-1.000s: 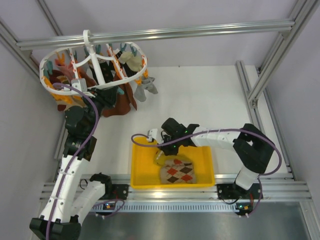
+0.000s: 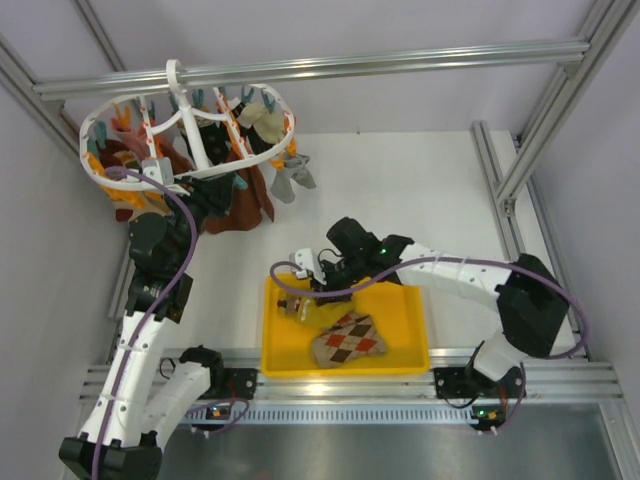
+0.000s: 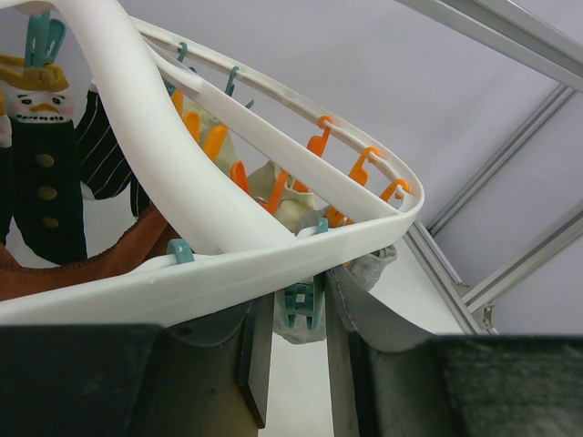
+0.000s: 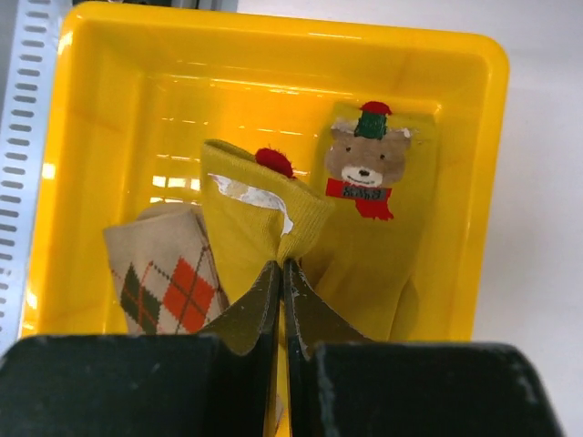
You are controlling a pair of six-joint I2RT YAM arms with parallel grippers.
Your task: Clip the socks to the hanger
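Note:
My left gripper is up under the near rim of the white round hanger (image 3: pixel 228 282), closed around a teal clip (image 3: pixel 301 305), with a grey sock behind it. Orange and teal clips and several socks hang on the ring. My right gripper is shut over the yellow tray (image 4: pixel 469 182), its tips at a folded yellow sock (image 4: pixel 246 228); whether fabric is between them I cannot tell. A yellow bear sock (image 4: pixel 373 246) lies beside it, and an argyle sock (image 4: pixel 159 273) lies at the left in the right wrist view.
An aluminium rail (image 2: pixel 380 58) runs across the top, with frame posts (image 2: pixel 500 190) at the right. The white floor (image 2: pixel 400 180) between hanger and tray is clear. A perforated metal strip (image 2: pixel 340 412) runs along the tray's near side.
The right arm has shifted over the yellow socks since about a second ago. The socks in the tray shifted slightly. The left arm is unmoved.

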